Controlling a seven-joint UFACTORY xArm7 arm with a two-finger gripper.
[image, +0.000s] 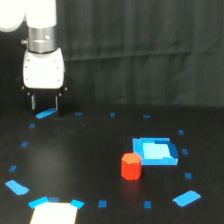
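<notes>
At the upper left, my gripper (44, 102) hangs from the arm with its dark fingers apart. Nothing shows between them, and the blue piece just below looks like tape on the surface. A red block (131, 168) with a faceted outline rests on the black table, right of the middle. Close behind it and slightly to its right lies a blue, tray-like item (171, 158) with a pale inside. From this angle I cannot tell whether the two touch. The gripper is well to the left of both and farther back.
Small blue marks dot the black table (85, 160), with larger light-blue strips near its left, right and front. A pale, cream-coloured object (53, 214) is cut off by the bottom edge at the left. A dark curtain (140, 55) hangs behind. The table's middle is clear.
</notes>
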